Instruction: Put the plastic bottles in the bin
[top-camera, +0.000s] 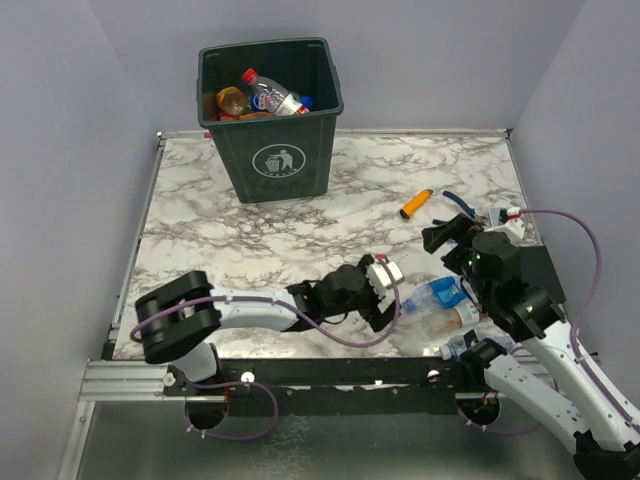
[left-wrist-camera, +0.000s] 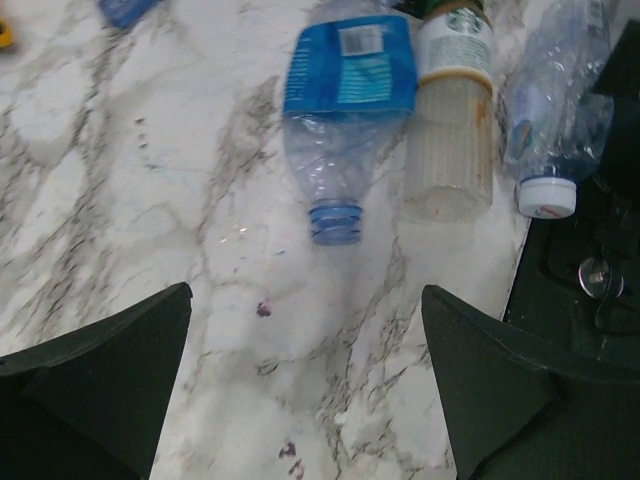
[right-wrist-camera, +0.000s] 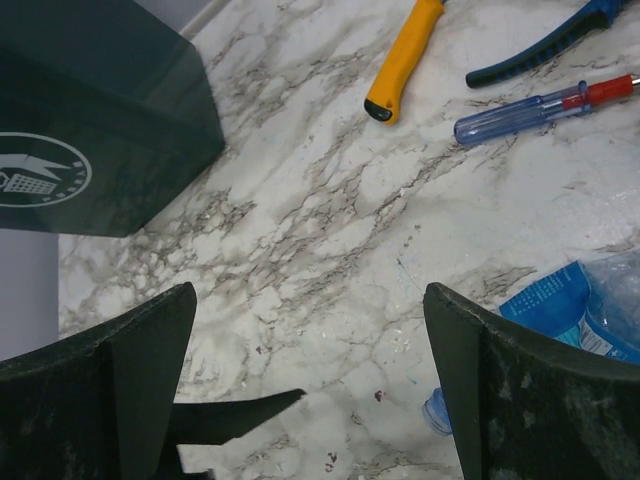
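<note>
A green bin (top-camera: 270, 165) at the back holds several bottles. At the front right lie a blue-labelled plastic bottle (left-wrist-camera: 345, 80), a tan cloudy bottle (left-wrist-camera: 448, 145) and a clear white-capped bottle (left-wrist-camera: 555, 110) near the edge. My left gripper is open, low over the marble just short of the blue bottle's cap. My right gripper is open, above the table by the bottles, with nothing between its fingers.
An orange-handled cutter (right-wrist-camera: 405, 55), a screwdriver (right-wrist-camera: 510, 118) and blue-handled pliers (right-wrist-camera: 515, 62) lie behind the bottles. The marble table (top-camera: 190, 240) is clear at left and centre.
</note>
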